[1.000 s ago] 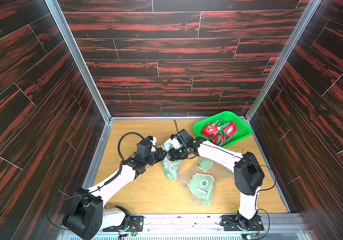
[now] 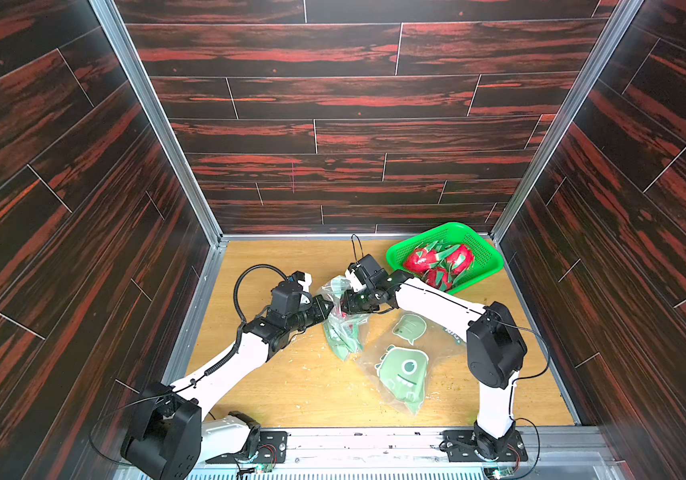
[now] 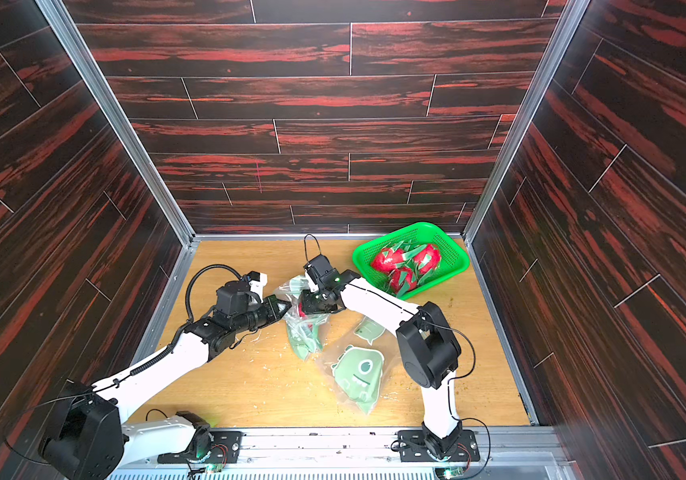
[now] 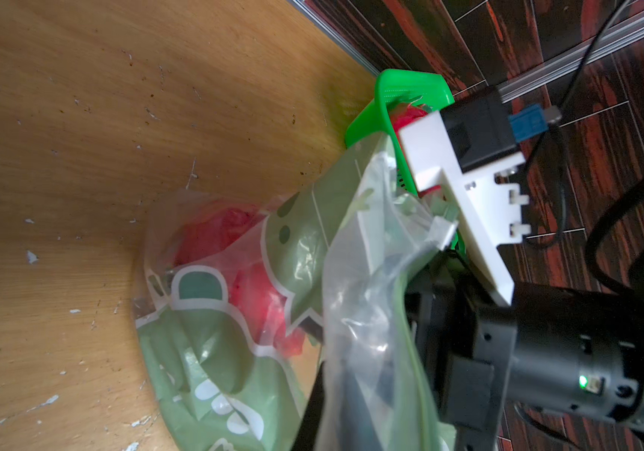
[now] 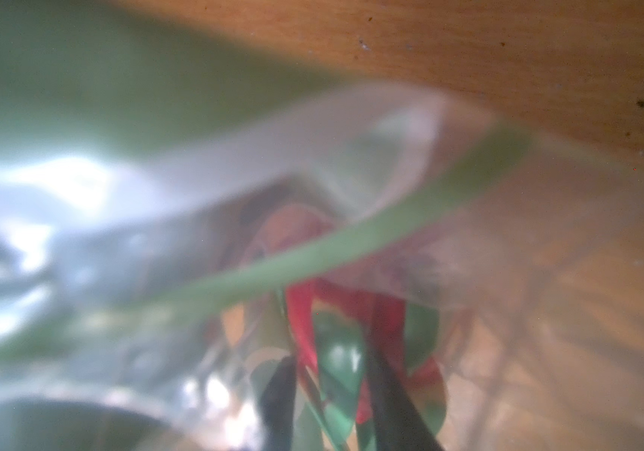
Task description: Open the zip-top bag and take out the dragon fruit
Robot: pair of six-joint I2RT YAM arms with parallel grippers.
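Note:
A clear zip bag with green print [image 2: 343, 340] hangs between my two grippers near the table's middle. Its red dragon fruit [image 4: 250, 297] shows through the plastic in the left wrist view. My left gripper [image 2: 329, 307] is shut on the bag's edge, its fingertips hidden behind the plastic. From the right, my right gripper [image 2: 346, 304] reaches in at the bag's mouth. In the right wrist view its dark fingers [image 5: 399, 406] stand apart, one on each side of the fruit's red and green end; I cannot tell whether they touch it. The green zip strip [image 5: 337, 244] crosses above them.
At the back right, a green basket [image 2: 488, 280] holds several dragon fruits. Flat on the table in front of the right arm lies an empty printed bag [image 2: 403, 376]. The table's left front and back left are clear.
My right gripper has shifted slightly up and back, and more red shows beside it. The bag's lower part hangs a little differently. The left gripper stays nearly in place.

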